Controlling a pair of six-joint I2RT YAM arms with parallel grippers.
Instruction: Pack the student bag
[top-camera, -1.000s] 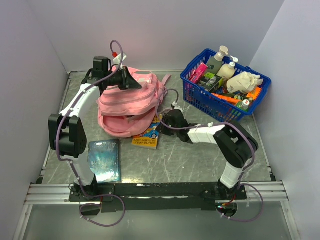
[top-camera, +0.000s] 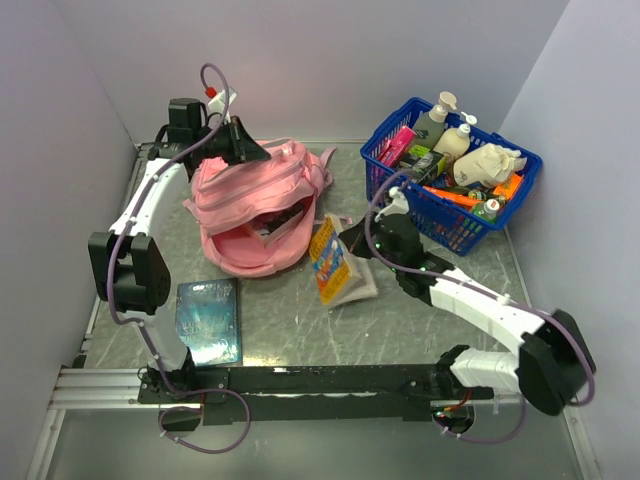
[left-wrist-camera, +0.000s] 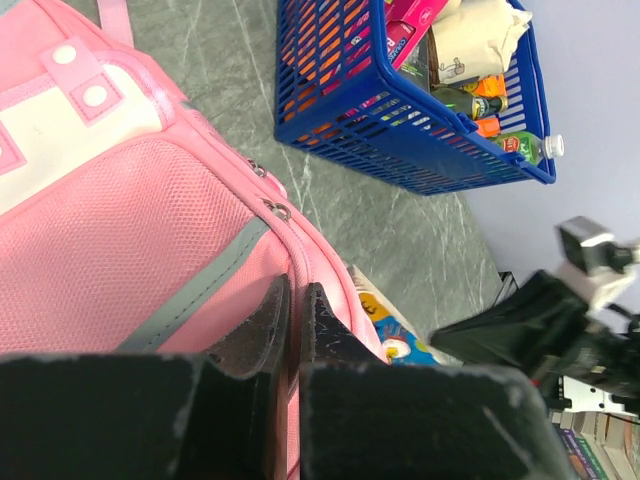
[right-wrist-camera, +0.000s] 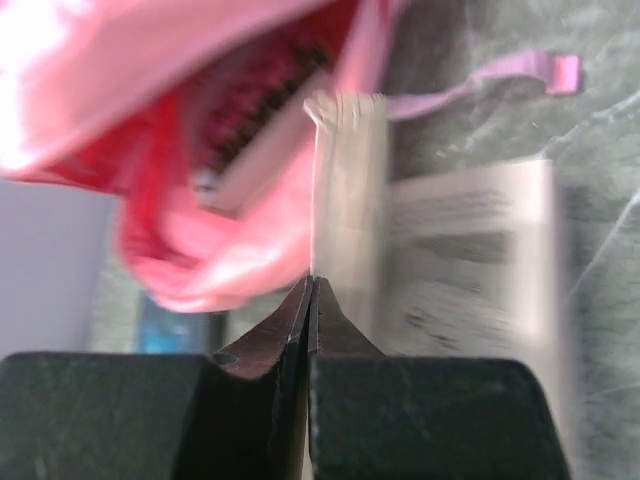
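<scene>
The pink bag lies at the back left, its front compartment sagging open with something dark inside. My left gripper is shut on the bag's piped upper edge. In front of the bag a yellow and blue book stands tilted off the table, partly fallen open. My right gripper is shut at the book's raised thin cover edge, which runs up from its fingertips. A printed inner page shows to the right of them. A dark blue book lies flat at the front left.
A blue basket full of bottles, boxes and a cloth pouch stands at the back right. A pink strap trails on the table beside the bag. The grey table between the blue book and the right arm is mostly clear.
The yellow book has come up from lying flat to a tilted, partly open pose, shifting right with my right gripper. My left gripper has moved slightly left, and the bag's opening gapes wider.
</scene>
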